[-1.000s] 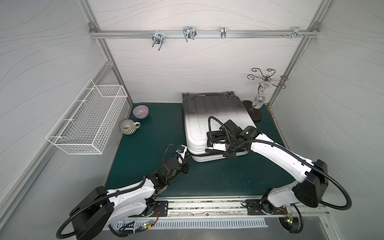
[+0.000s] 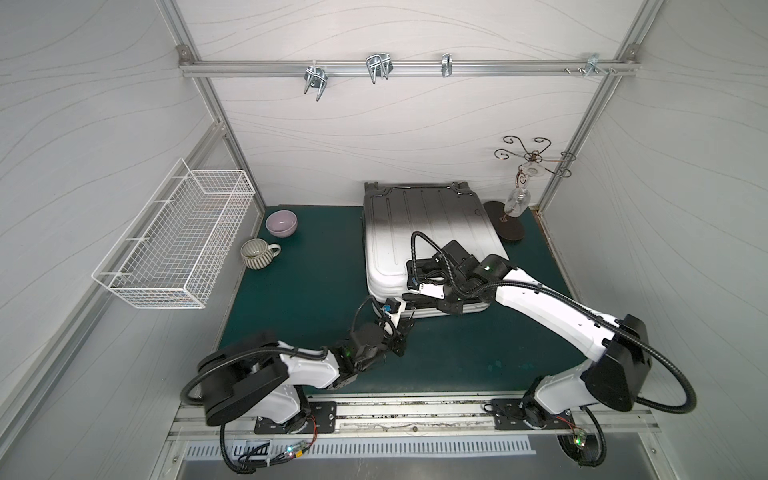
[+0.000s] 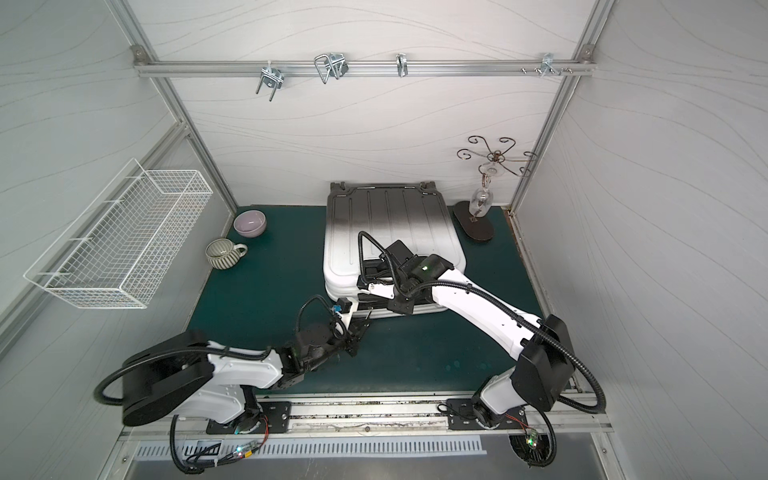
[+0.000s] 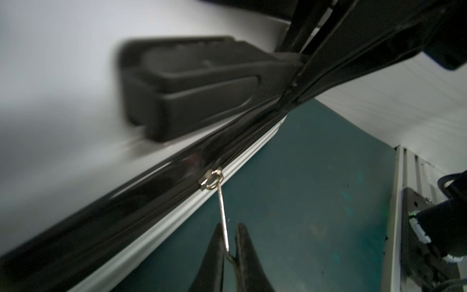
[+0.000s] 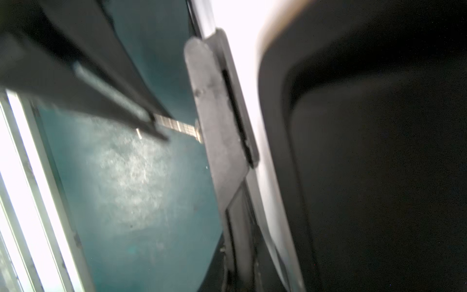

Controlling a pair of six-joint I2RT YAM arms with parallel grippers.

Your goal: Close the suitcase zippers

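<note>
The silver-white suitcase (image 2: 400,240) lies flat at the back middle of the table, its zipper seam facing front. A thin metal zipper pull (image 4: 222,209) runs from its slider (image 4: 211,179) on the black seam down between the fingertips of my left gripper, which is shut on it. The right wrist view shows the pull's ribbed part beyond the left fingers (image 5: 121,104). My right gripper is shut on the middle of the black handle (image 5: 214,116) on the suitcase's front. In the top views the right arm covers that handle.
At the left stand a purple bowl (image 2: 281,223) and a striped cup (image 2: 257,253). A wire basket (image 2: 180,240) hangs on the left wall. A glass stand with curled metal arms (image 2: 518,200) is at the back right. The table's front part is clear.
The suitcase's front has shifted slightly left, and the right arm has moved slightly left with it.
</note>
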